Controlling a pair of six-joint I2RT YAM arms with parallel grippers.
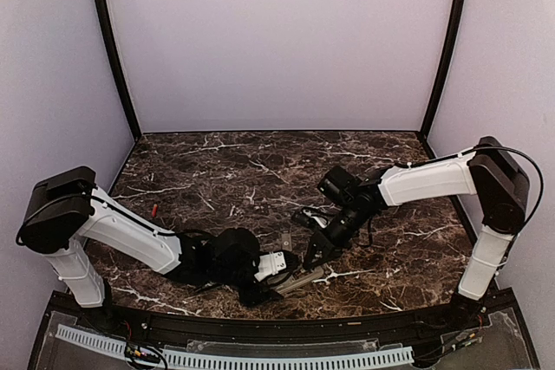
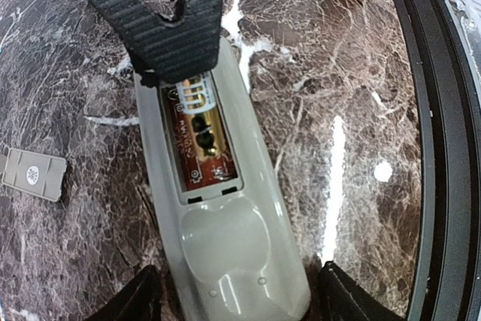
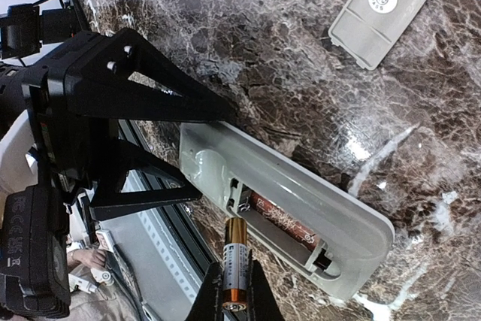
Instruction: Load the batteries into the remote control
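Note:
The grey remote control (image 2: 229, 253) lies on the marble table with its compartment open and a red battery (image 3: 278, 219) inside. My left gripper stands part open at the remote's end, its fingers around it. My right gripper is shut on a second battery, gold and silver, held over the compartment's near edge; in the left wrist view its black fingers hang over the compartment's far part. The battery cover (image 3: 387, 5) lies apart on the table beside the remote.
A small red object (image 1: 154, 210) lies at the left of the table. The front edge and rail (image 2: 443, 186) run close to the remote. The back of the table is clear.

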